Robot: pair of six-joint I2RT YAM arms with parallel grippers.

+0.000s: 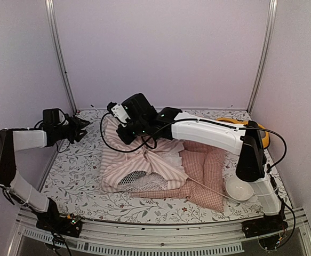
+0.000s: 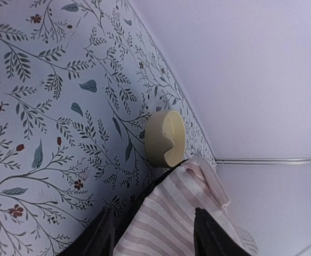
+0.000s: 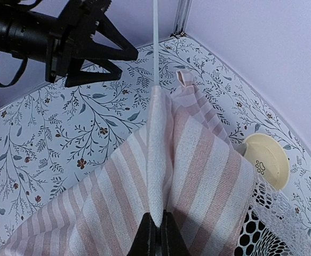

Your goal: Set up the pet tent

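Observation:
The pink striped tent fabric [image 1: 118,168], with mesh panels, lies bunched on a pink checked cushion [image 1: 206,186]. My right gripper is shut on a pale rod in a striped fabric sleeve [image 3: 157,144], which runs up between its fingers; the rod's bare part rises out of the sleeve's top. My left gripper stands open at the left, apart from the fabric in the top view, nothing between its fingers. In the left wrist view, striped fabric [image 2: 171,208] shows beyond it.
A white bowl [image 1: 239,188] sits at the right. A cream dish [image 3: 267,160] lies beside the fabric. A yellow object [image 1: 264,138] is at the back right, partly behind the right arm. The left side of the floral surface is clear.

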